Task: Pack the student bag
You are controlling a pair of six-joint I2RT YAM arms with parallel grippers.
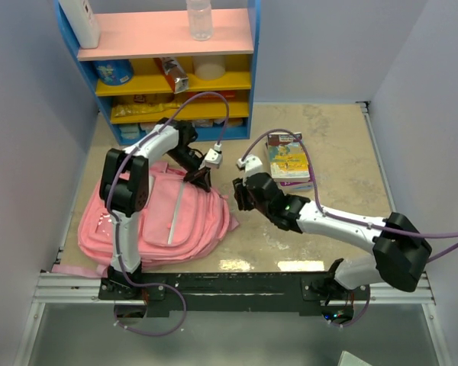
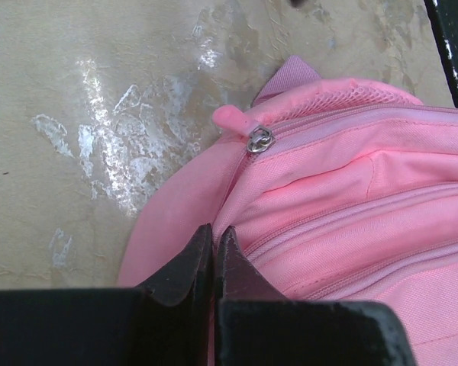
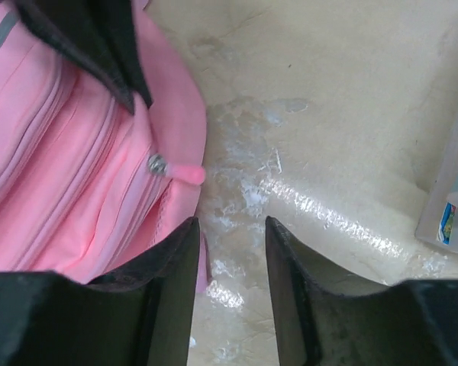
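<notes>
A pink bag (image 1: 168, 217) lies at the left of the table. My left gripper (image 1: 205, 187) is shut on the bag's fabric at its upper right edge; in the left wrist view the gripper pinches a fold of it near a zipper pull (image 2: 260, 139). Just right of the bag, apart from it, is my right gripper (image 1: 237, 200). In the right wrist view that gripper stands part open with nothing between its fingers, while the pink zipper tab (image 3: 185, 173) lies ahead of it to the left. Books (image 1: 288, 160) lie stacked at the right.
A blue shelf (image 1: 253, 46) with yellow boards stands at the back left, holding a clear bottle (image 1: 200, 19), a blue can (image 1: 114, 71) and other items. The table's right side in front of the books is clear.
</notes>
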